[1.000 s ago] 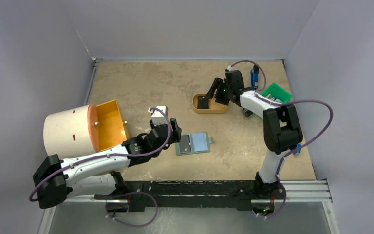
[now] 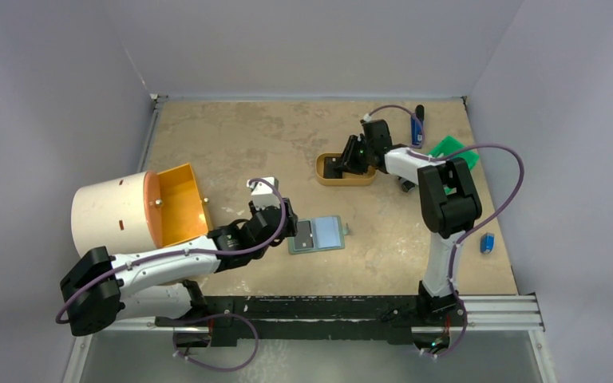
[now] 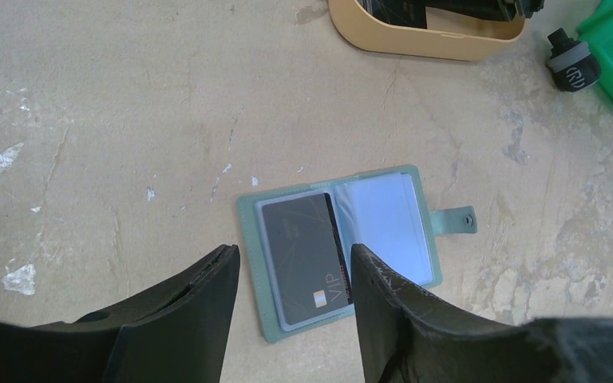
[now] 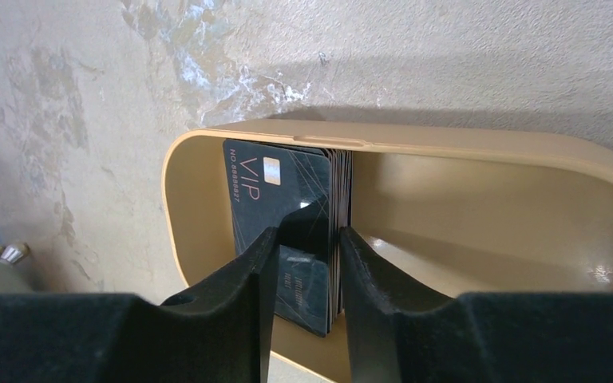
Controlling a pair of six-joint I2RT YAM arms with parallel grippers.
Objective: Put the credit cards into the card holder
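Note:
The card holder [image 3: 431, 263] lies unfolded on the table, a dark VIP card [image 3: 303, 247] in its left side and a pale sleeve on its right. Over its near edge, my left gripper hangs open and empty. A stack of dark credit cards [image 4: 267, 179] leans in the left end of the tan box [image 4: 487, 140]. My right gripper reaches into that box, its fingers part open at the stack's right edge. One finger [image 4: 267, 259] overlaps the front card's face, the other is by the edges; no firm hold on a card shows.
An orange-lined cylinder container [image 2: 116, 211] stands at the left. Toward the right are a green basket [image 2: 467, 154], a blue item [image 2: 417, 128] and a small blue object [image 2: 487, 242]. A black bottle [image 3: 572, 62] lies beside the box. The table's back left is clear.
My right gripper has moved left and lower into the tan box, toward the cards, and its fingers have come closer together. My left arm has shifted slightly; the holder stays put.

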